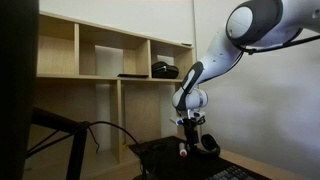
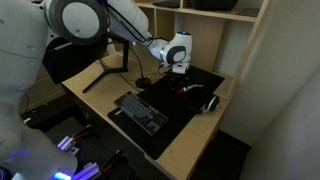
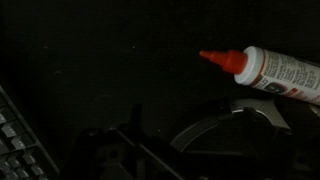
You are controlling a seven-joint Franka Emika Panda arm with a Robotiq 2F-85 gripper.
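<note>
A white bottle with a red pointed cap (image 3: 275,72) lies on its side on the black desk mat in the wrist view. It is small in exterior view 1, where the bottle (image 1: 183,150) shows below and left of my gripper (image 1: 191,128). The gripper (image 2: 181,73) points down over the mat in exterior view 2, close to the bottle. Dark finger shapes stand spread apart at the bottom of the wrist view, and nothing shows held between them; the fingers are open. Black headphones (image 3: 215,122) lie just below the bottle there.
The headphones (image 2: 210,103) rest near the mat's right edge. A black keyboard (image 2: 142,112) sits on the mat's near part. Wooden shelves (image 1: 110,65) stand behind, with a black case (image 1: 165,70) on one. Bare mat lies between keyboard and bottle.
</note>
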